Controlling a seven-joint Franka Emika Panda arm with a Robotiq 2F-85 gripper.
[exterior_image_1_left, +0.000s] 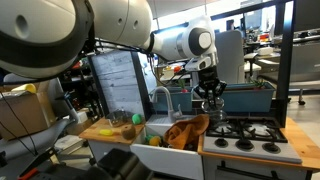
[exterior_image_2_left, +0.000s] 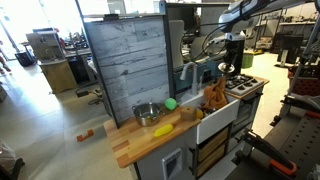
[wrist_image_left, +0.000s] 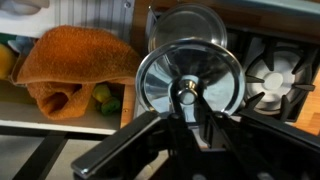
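Note:
A round glass lid with a steel rim (wrist_image_left: 160, 95) fills the middle of the wrist view. My gripper is shut on the knob at its centre. Behind the lid, a steel pot (wrist_image_left: 188, 20) shows partly, overlapped by the lid's edge. In exterior view 1 the gripper (exterior_image_1_left: 212, 98) points down at the left end of the stove, with shiny metal and glass below it. Lid and pot are hard to separate there. From exterior view 2, the gripper (exterior_image_2_left: 229, 60) is small and far off.
The black-grated stove (exterior_image_1_left: 250, 132) lies right of the lid. On the left, an orange towel (exterior_image_1_left: 186, 132) hangs over the sink (exterior_image_1_left: 165, 158), near the tap (exterior_image_1_left: 162, 97). A blue shelf (exterior_image_1_left: 245, 99) stands behind. Fruit and a pan (exterior_image_2_left: 147, 112) occupy the far-left counter.

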